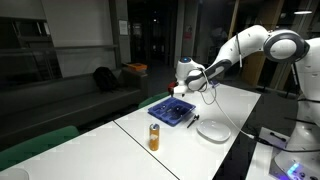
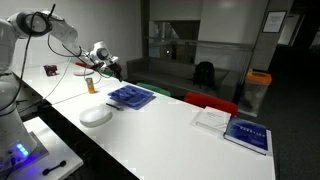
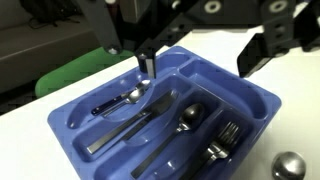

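Note:
A blue cutlery tray [image 3: 205, 78] fills the middle of the wrist view. Its compartments hold a spoon [image 3: 190, 117], a fork [image 3: 222, 142], a knife [image 3: 133, 127] and smaller pieces of cutlery. Above the tray hangs my gripper, its fingers apart with nothing visible between them. Outside the tray, the metal bowl of another utensil [image 3: 289, 165] shows at the lower right; exterior view 1 has a dark-handled utensil [image 1: 192, 121] on the table beside the tray [image 1: 168, 109].
A white plate [image 1: 213, 130] lies nearer the robot's base. An orange bottle or can [image 1: 154, 137] stands on the white table. Green chairs [image 1: 40, 146] line the far edge, and exterior view 2 shows books [image 2: 247, 135] on a wide clear stretch of table.

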